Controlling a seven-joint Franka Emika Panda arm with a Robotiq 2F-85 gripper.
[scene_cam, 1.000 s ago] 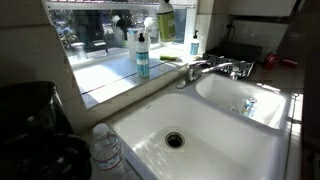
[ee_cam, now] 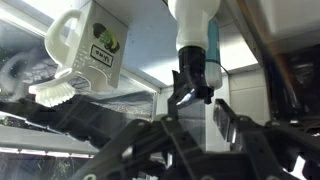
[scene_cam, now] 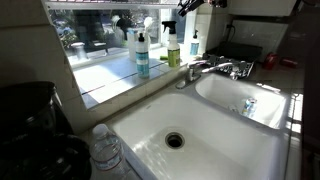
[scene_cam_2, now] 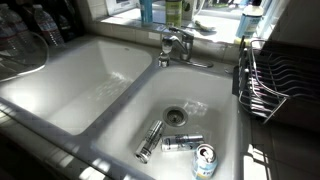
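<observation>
A green spray bottle with a light spray head stands upright on the windowsill, right of a clear pump bottle. Its lower part shows at the top of exterior view 2. My gripper is just above and to the right of the spray head, at the top edge. In the wrist view, a white bottle top with a black nozzle points toward my gripper. The dark fingers are close to the nozzle tip; whether they touch or grip it is unclear.
Below the sill lies a white double sink with a faucet. Several cans rest in one basin. A dish rack stands at the right; a water bottle stands at the near counter. Another soap bottle occupies the sill.
The green spray bottle, earlier raised in front of the window and tilted, has come down and now stands on the sill. My gripper has come into view above it.
</observation>
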